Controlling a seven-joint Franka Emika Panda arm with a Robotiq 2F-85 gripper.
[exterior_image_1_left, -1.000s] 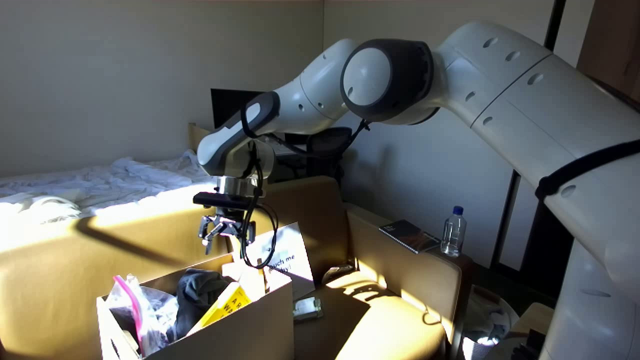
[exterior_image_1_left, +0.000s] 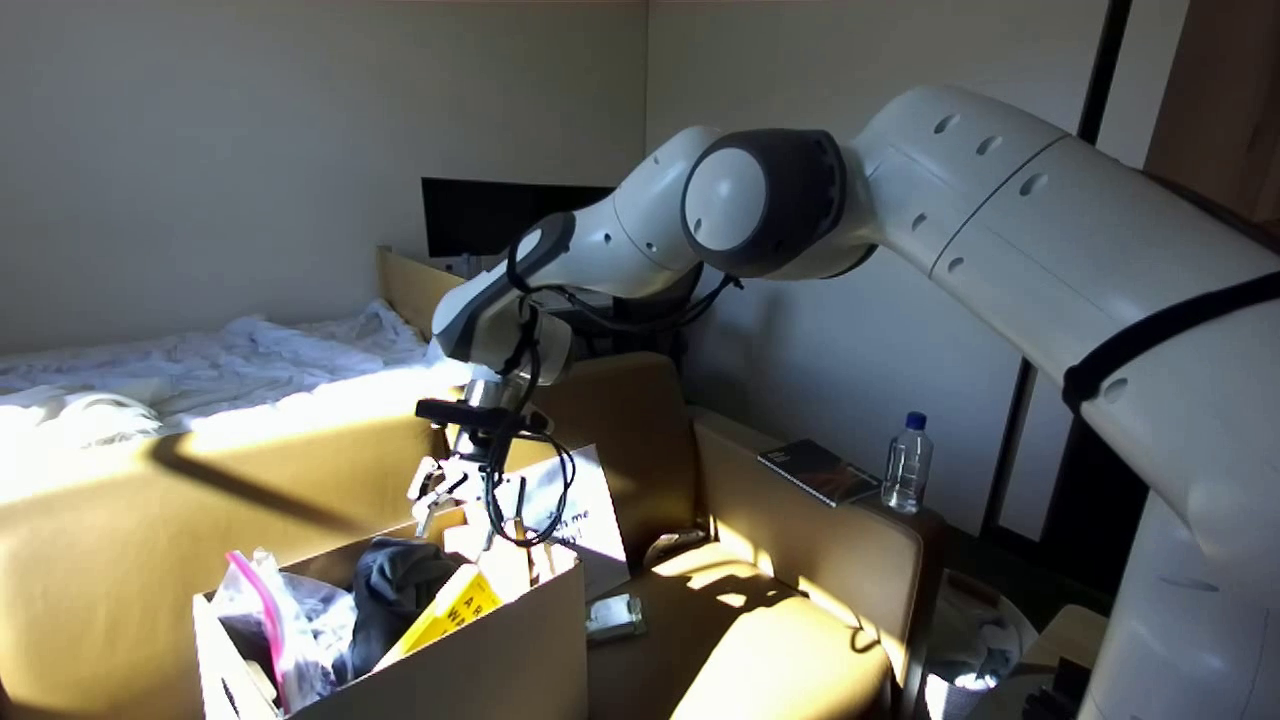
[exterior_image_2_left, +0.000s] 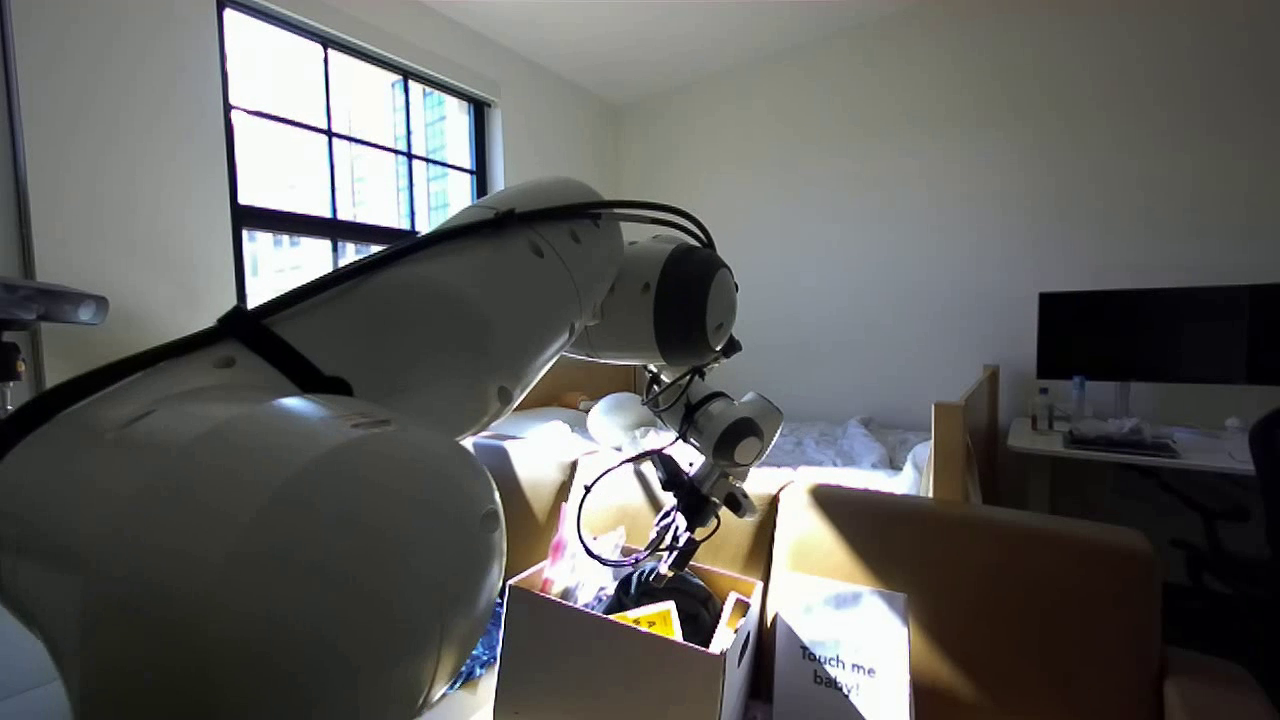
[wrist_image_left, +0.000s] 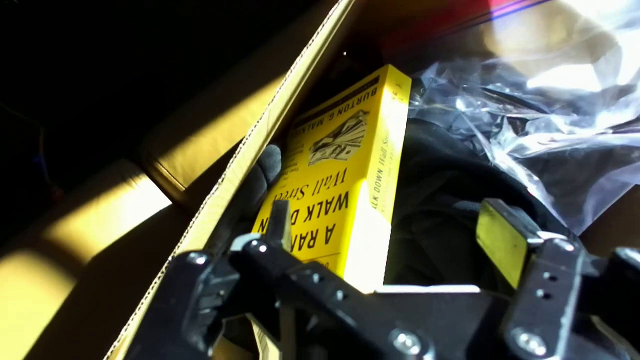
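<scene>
My gripper stands open, with a wide gap between its fingers and nothing held. In exterior view 1 the gripper (exterior_image_1_left: 457, 518) is low over the far right part of an open cardboard box (exterior_image_1_left: 480, 654), tilted. Inside that box a yellow book (wrist_image_left: 327, 180) leans near one wall, its spine lit by the sun. From the wrist, the left fingertip overlaps the book's cover in view; contact cannot be told. Dark cloth (wrist_image_left: 444, 180) lies beside the book, partly below the right finger. A clear plastic bag (exterior_image_1_left: 306, 618) with a pink strip fills the box's left end.
A white sign (exterior_image_2_left: 840, 654) leans on the sofa beside the box. On the sofa seat sits a small clear container (exterior_image_1_left: 614, 617). A water bottle (exterior_image_1_left: 907, 466) and a notebook (exterior_image_1_left: 819, 470) rest on the sofa arm. The box wall (wrist_image_left: 240, 153) rises close to the gripper.
My gripper has come down toward the box and moved slightly right in exterior view 1. It is more tilted now. The box and its contents look unmoved.
</scene>
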